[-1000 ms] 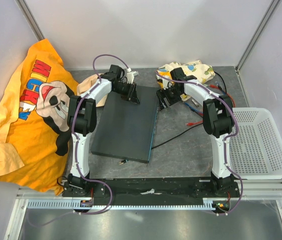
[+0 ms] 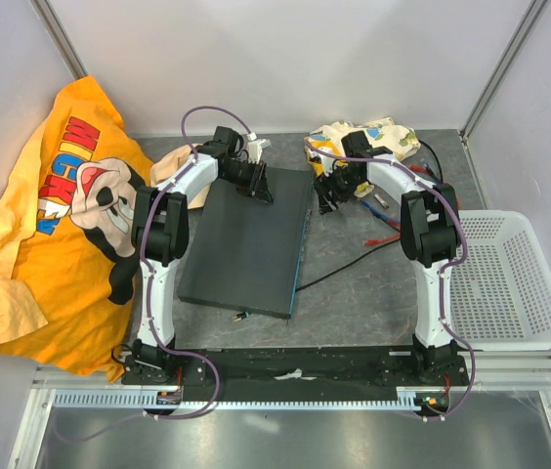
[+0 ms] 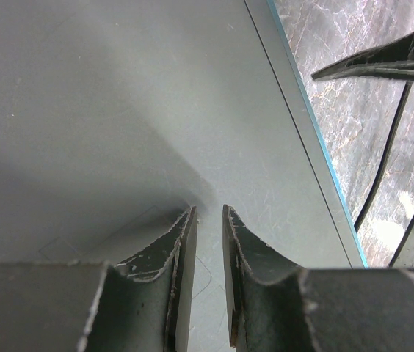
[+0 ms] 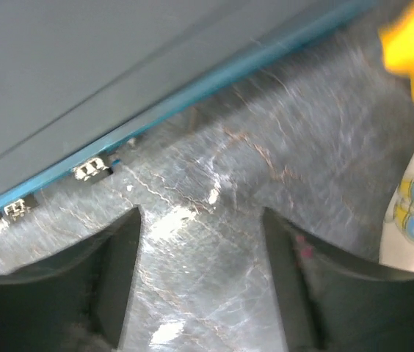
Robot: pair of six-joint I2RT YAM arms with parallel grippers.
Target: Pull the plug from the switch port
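Note:
The dark switch (image 2: pixel 239 254) lies flat on the grey table, ports along its blue-edged right side. In the right wrist view, small port connectors (image 4: pixel 91 168) show beside that edge; which holds a plug I cannot tell. My right gripper is open just off that edge, nothing visible between its blurred fingers. My left gripper hovers over the switch's top, its fingers slightly apart with nothing between. A black cable (image 2: pixel 348 263) runs along the table from near the switch's lower right.
An orange Mickey cloth (image 2: pixel 51 225) covers the left. A patterned cloth (image 2: pixel 393 141) lies at the back right, near blue and red cables (image 2: pixel 378 241). A white basket (image 2: pixel 510 283) stands at right.
My right gripper has shifted a little to the right, away from the switch's edge. The left arm and the switch have not visibly moved.

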